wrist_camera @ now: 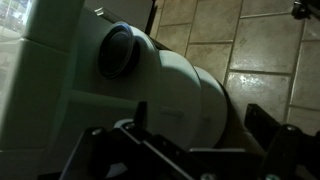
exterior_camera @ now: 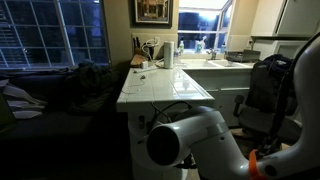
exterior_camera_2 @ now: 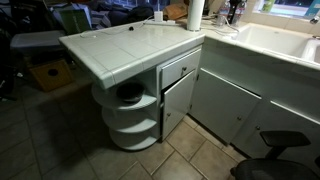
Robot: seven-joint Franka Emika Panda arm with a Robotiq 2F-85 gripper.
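Observation:
In the wrist view, my gripper stands open, its dark fingers wide apart with nothing visible between them. A dark round bowl-like object point(wrist_camera: 118, 50) sits on the upper white corner shelf point(wrist_camera: 148, 78), ahead of and left of the fingers, apart from them. Exterior view 2 has the same dark object point(exterior_camera_2: 130, 92) under the tiled countertop's overhang; no arm appears there. From exterior view 1 the white arm point(exterior_camera: 205, 145) is low beside the counter's near end, and its fingers are hard to make out in the dark.
The tiled countertop point(exterior_camera_2: 135, 45) juts out above the shelves, its edge point(wrist_camera: 60, 70) close on the left in the wrist view. Lower rounded shelves point(exterior_camera_2: 130, 121) lie beneath. A black chair point(exterior_camera_2: 275, 160) stands at right. Tiled floor point(wrist_camera: 255, 55) is open beyond the shelves.

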